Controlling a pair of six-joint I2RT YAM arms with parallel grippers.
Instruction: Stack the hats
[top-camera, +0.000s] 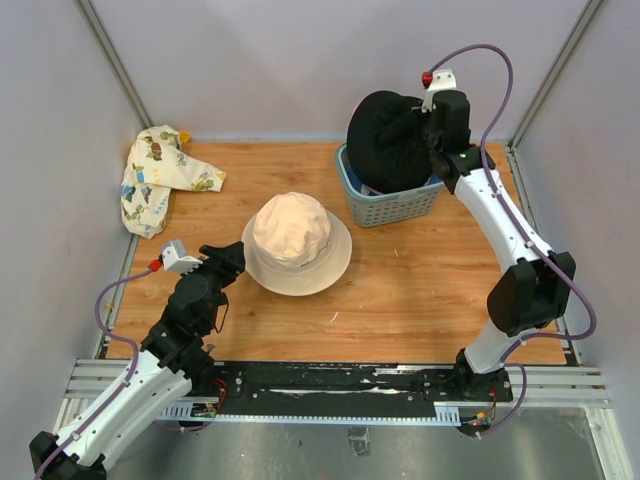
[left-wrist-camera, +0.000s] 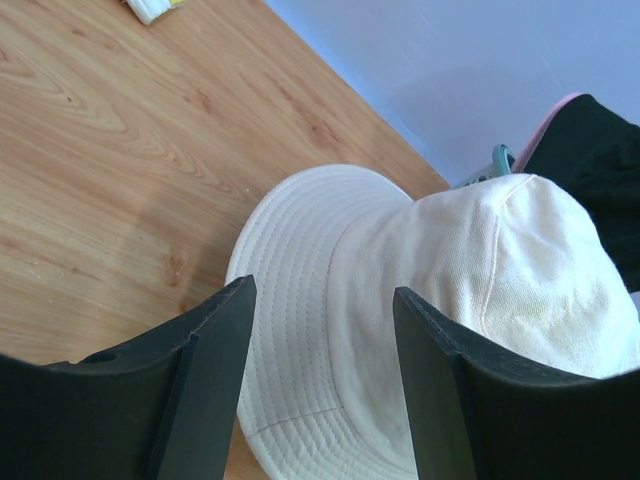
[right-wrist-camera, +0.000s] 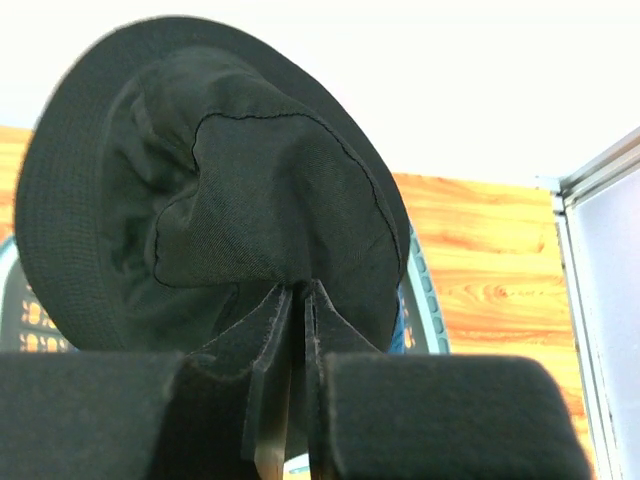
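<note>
A cream bucket hat (top-camera: 290, 232) rests crown up on the wooden table, left of centre. Beside its brim, at the left, my left gripper (top-camera: 236, 254) stands open; the left wrist view shows the fingers apart over the cream hat (left-wrist-camera: 440, 270) and nothing gripped. Over the basket hangs a black bucket hat (top-camera: 387, 145), and my right gripper (top-camera: 424, 125) is shut on it. Close up, the folded crown of the black hat (right-wrist-camera: 240, 190) runs down between the fingertips of the right gripper. Part of its lower brim is hidden behind the fingers.
The light blue-green basket (top-camera: 392, 210) stands at the back right with a blue item partly showing inside. A patterned cloth (top-camera: 150, 178) lies crumpled at the back left. Bare table (top-camera: 400, 310) stretches in front of the basket.
</note>
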